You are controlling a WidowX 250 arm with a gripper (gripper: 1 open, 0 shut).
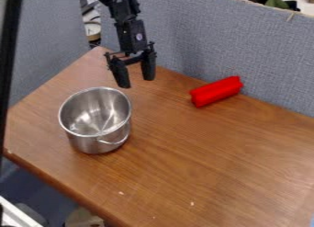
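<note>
My gripper [134, 73] hangs at the upper left of the camera view, black, its fingers spread open with nothing between them. It is above the back-left part of the table, over and behind a steel pot [95, 130] with a side handle. A red cylinder [216, 91] lies on its side to the right, near the back edge, apart from the gripper.
The wooden table [221, 166] is bare across its middle and right front. Grey padded panels [233, 38] border it at the back and left.
</note>
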